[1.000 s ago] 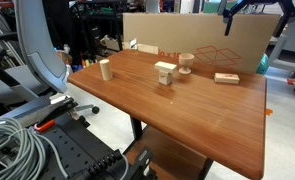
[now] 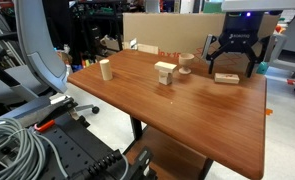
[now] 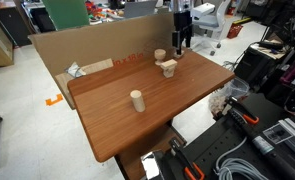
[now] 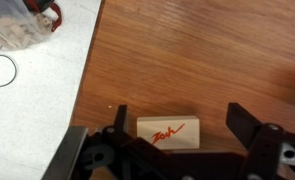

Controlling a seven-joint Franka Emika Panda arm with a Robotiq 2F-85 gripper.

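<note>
My gripper (image 2: 231, 66) stands open above a small light wooden block (image 2: 226, 78) near the table's far right corner. Seen from the wrist, the block (image 4: 168, 132) lies between and a little below the open fingers, with red writing on its face. The gripper has nothing held between its fingers. From the opposite side, the gripper (image 3: 183, 46) hangs over that same corner, with the block hard to make out there.
A wooden cup (image 2: 185, 63) stands left of the block, and a stacked block piece (image 2: 166, 73) nearer the middle. A pale cylinder (image 2: 106, 69) is far left. A cardboard wall (image 2: 187, 35) backs the table. The front right tabletop (image 2: 222, 115) is clear.
My gripper has come down from well above the table to just over the block. It has stayed open. The objects on the table have not moved.
</note>
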